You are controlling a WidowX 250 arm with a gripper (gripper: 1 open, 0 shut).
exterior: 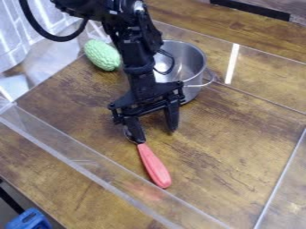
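The black robot gripper [146, 117] hangs low over the middle of the wooden surface, its left finger down at the top end of a utensil with a pink handle [153, 164]. The utensil's head is mostly hidden by that finger; whether the fingers grip it I cannot tell. Behind the arm stands a steel pot [188, 59] with a wire handle on its right, partly hidden.
A green corn-like object [103, 55] lies at the upper left. Clear plastic walls border the wooden area [239, 143]. A blue object [30, 220] sits outside at the lower left. The right side is clear.
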